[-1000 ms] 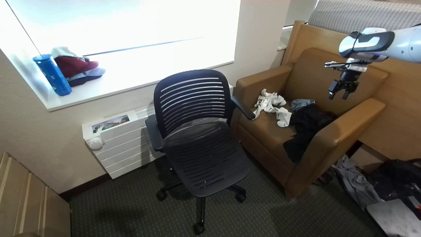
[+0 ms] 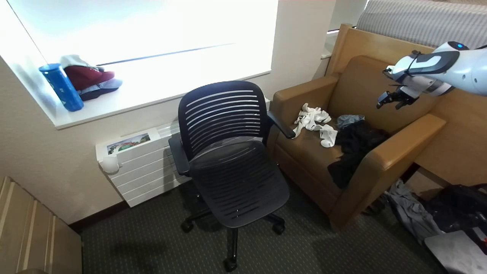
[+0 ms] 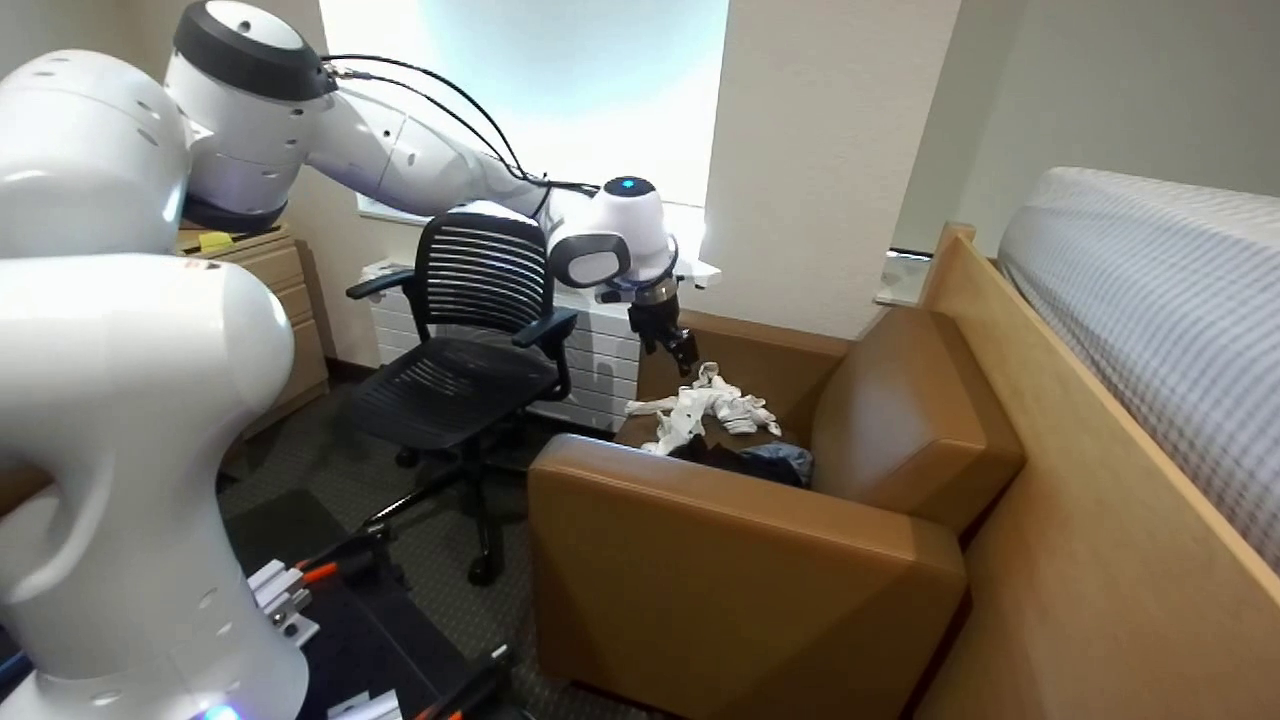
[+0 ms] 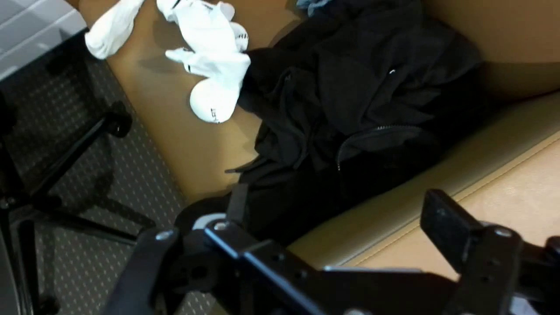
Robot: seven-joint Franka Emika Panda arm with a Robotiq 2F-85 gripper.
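My gripper stands open above the tan armchair [image 4: 210, 141], with a wide gap between its fingers and nothing held there. On the armchair's seat lies a heap of black clothing [image 4: 336, 110] with a zipper showing. White socks [image 4: 215, 68] lie in a loose pile to its left in the wrist view. A small piece of blue-grey cloth [image 2: 350, 120] rests behind the black heap. In exterior view 1 the gripper [image 2: 391, 103] hangs over the chair, clear of all the cloth.
A black office chair [image 2: 233, 178] stands beside the armchair. The armchair's near armrest [image 3: 744, 498] rises between the robot base and the seat. A blue bottle [image 2: 62, 86] and caps [image 2: 89, 77] sit on the windowsill. Bags and clothes [image 2: 420, 210] lie on the floor at the right.
The wrist has tilted, so the gripper points more toward the left and sits slightly higher in exterior view 1. Clothes and chairs have stayed in place.
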